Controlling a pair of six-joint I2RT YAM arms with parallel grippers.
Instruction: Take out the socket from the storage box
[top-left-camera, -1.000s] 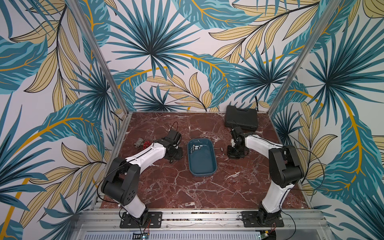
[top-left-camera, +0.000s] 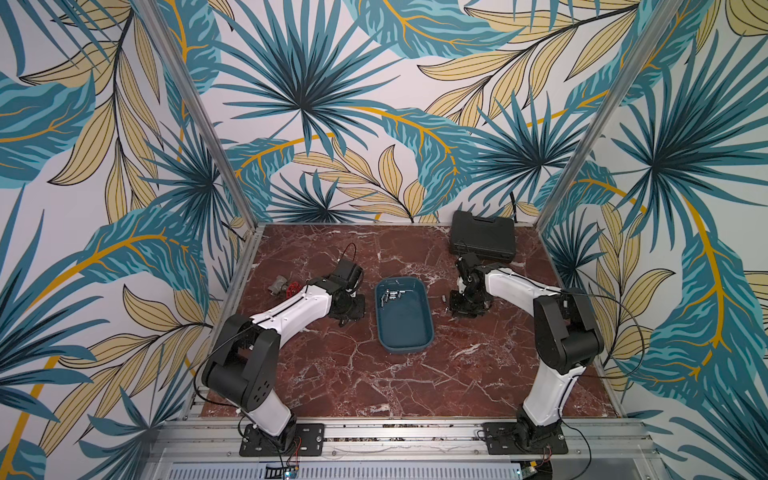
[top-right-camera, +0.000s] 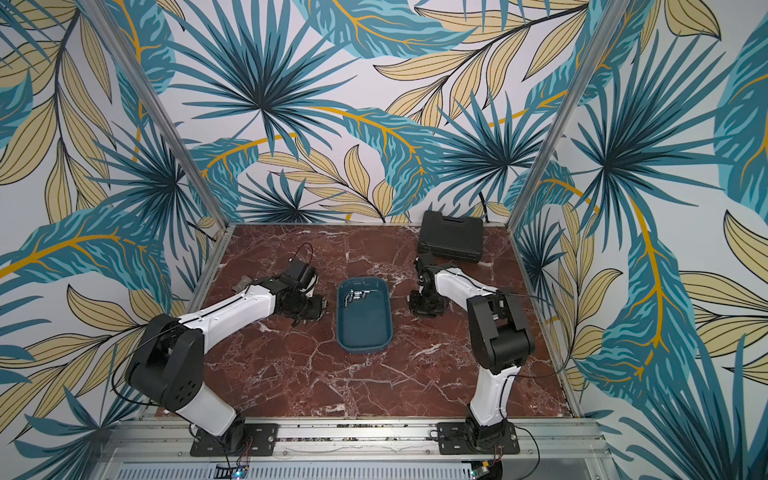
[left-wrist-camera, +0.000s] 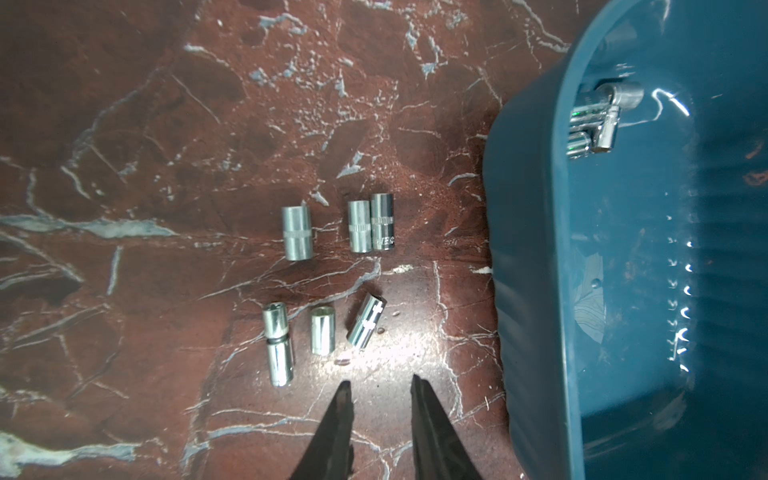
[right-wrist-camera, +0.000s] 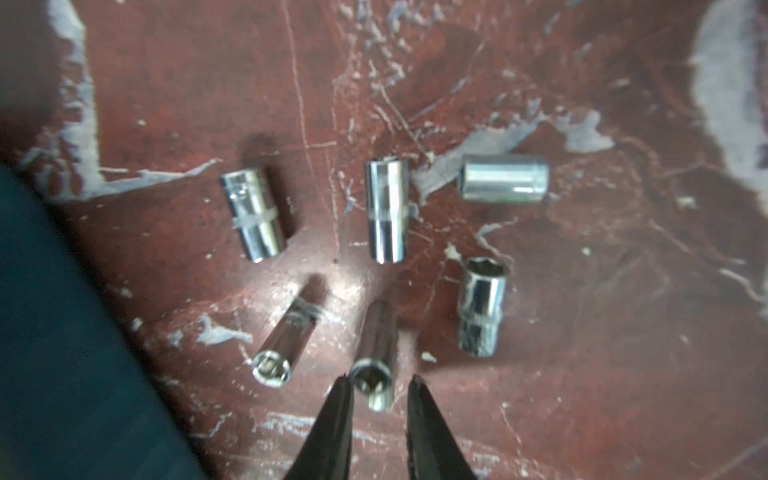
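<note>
The blue storage box (top-left-camera: 404, 332) holds a small pile of silver sockets (left-wrist-camera: 606, 128) in its back left part. My left gripper stands left of the box, part open with nothing between its fingertips; several sockets (left-wrist-camera: 297, 232) lie on the table before it. My right gripper is right of the box, part open, its fingertips at the end of a socket (right-wrist-camera: 376, 344); whether they touch it I cannot tell. Several other sockets (right-wrist-camera: 482, 308) lie around it on the table.
A black case (top-left-camera: 481, 236) lies at the back right. Small red and grey items (top-left-camera: 292, 289) lie left of my left arm. The table's front area (top-left-camera: 448, 384) is clear.
My right gripper has moved slightly left, toward the box, compared with a second ago. The left arm shows no visible change.
</note>
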